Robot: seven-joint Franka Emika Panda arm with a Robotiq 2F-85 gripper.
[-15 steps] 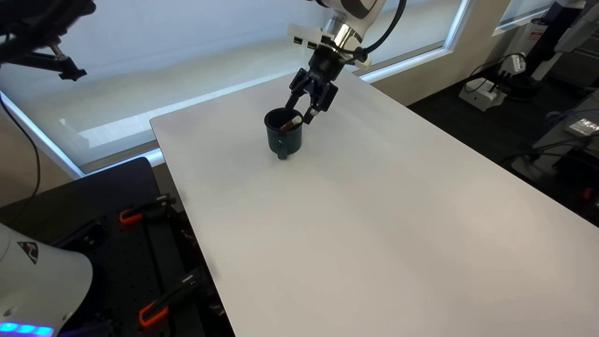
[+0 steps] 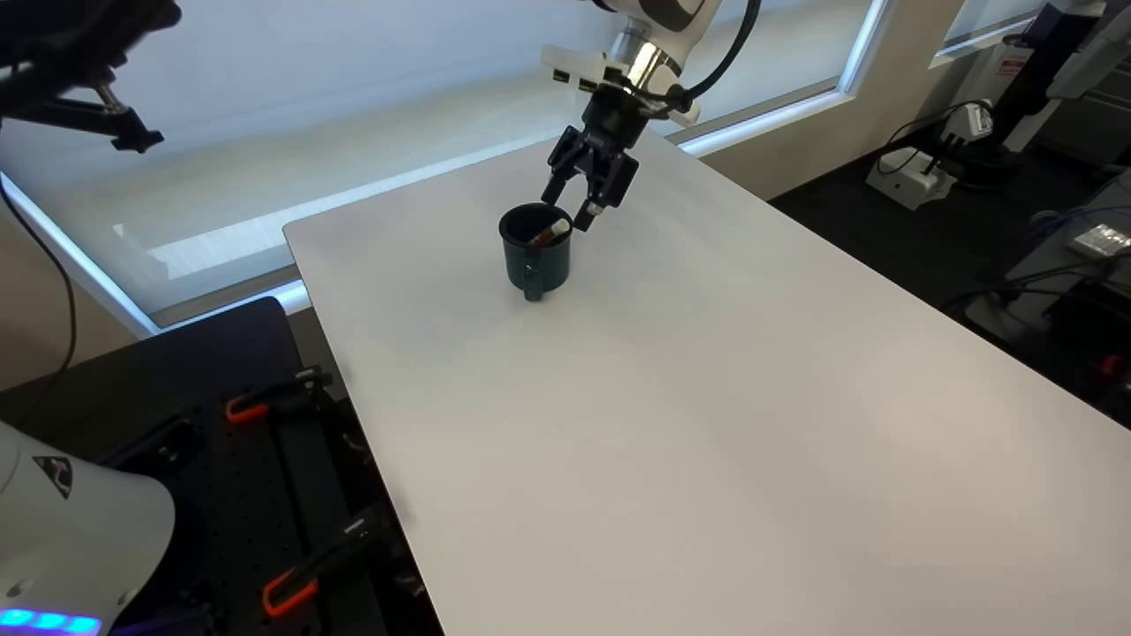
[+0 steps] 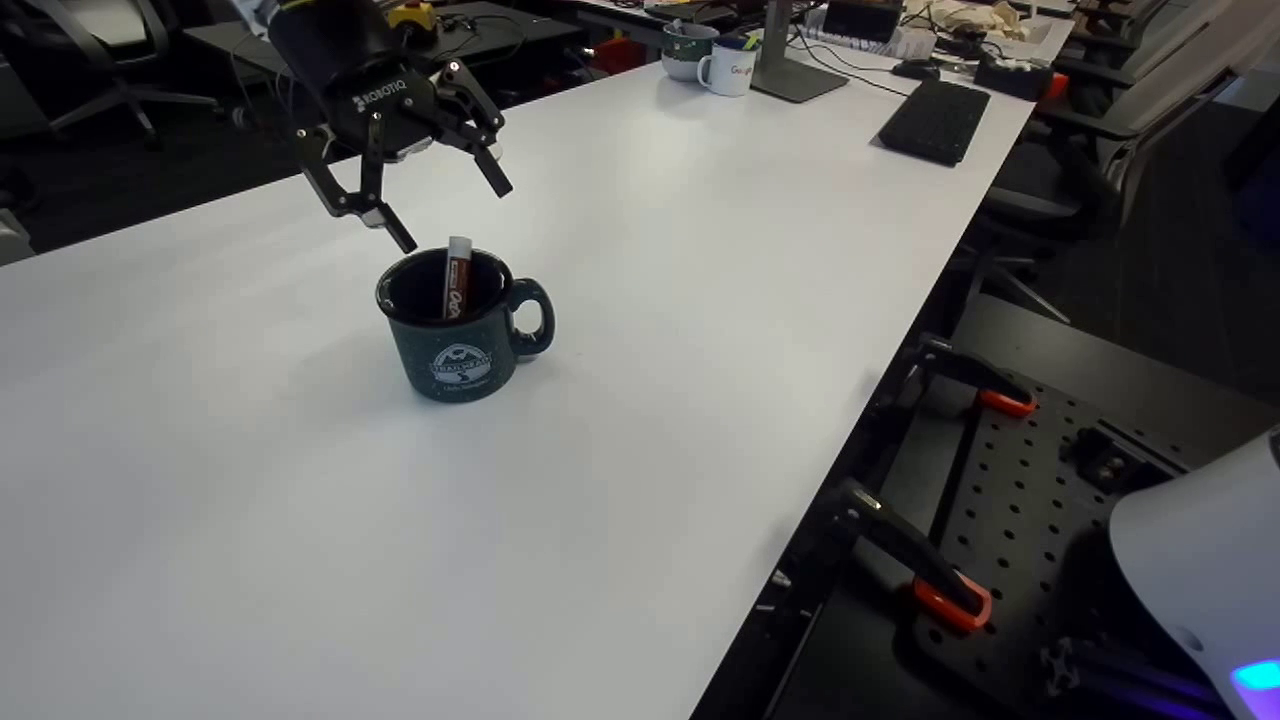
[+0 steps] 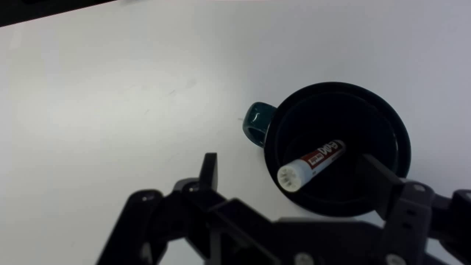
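A dark green mug stands upright on the white table, its handle pointing right in exterior view 2. Inside it leans an Expo marker, white end up, reaching just above the rim; the wrist view shows the marker slanting across the mug's dark interior. My gripper is open above and behind the mug, with its fingers spread wide. In exterior view 1 the gripper hangs close by the rim of the mug. The wrist view has one finger overlapping the mug's opening and the other beside it. Neither finger holds the marker.
The white table is broad and clear around the mug. At its far end in exterior view 2 are a white mug, another green mug, a monitor stand and a keyboard. Clamps sit beyond the table's edge.
The gripper has shifted very slightly in exterior view 1. The mug and marker have stayed put.
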